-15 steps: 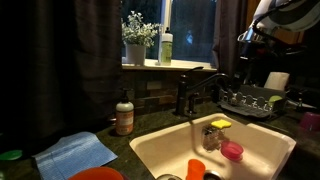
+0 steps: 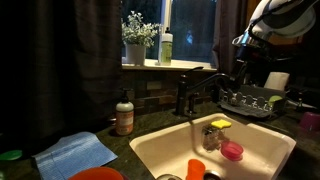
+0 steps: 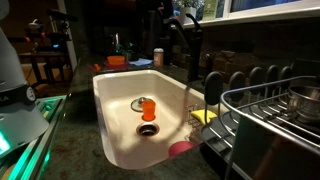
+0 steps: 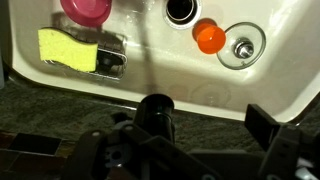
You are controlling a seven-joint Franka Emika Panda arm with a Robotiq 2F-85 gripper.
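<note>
In the wrist view, my gripper stands open above the counter edge and black faucet, with nothing held. The white sink (image 4: 200, 94) lies beyond its fingers. Inside are a pink bowl (image 4: 87, 8), an orange cup (image 4: 210, 38) and a round clear lid (image 4: 243, 47) with a metal knob. A yellow sponge (image 4: 66, 50) rests at the sink's side against a metal holder (image 4: 110, 62). In exterior view 1, the arm (image 2: 282, 20) reaches in from the upper right; its gripper is dark and hard to make out there.
The black faucet (image 2: 181, 97) rises behind the sink. A dish rack (image 3: 285, 115) stands beside the sink with a metal pot (image 3: 305, 103). On the counter are a soap bottle (image 2: 124, 114), a blue cloth (image 2: 75, 155) and a red dish (image 2: 97, 174).
The arm at the upper right has shifted slightly. The sink, its contents and the counter items look the same.
</note>
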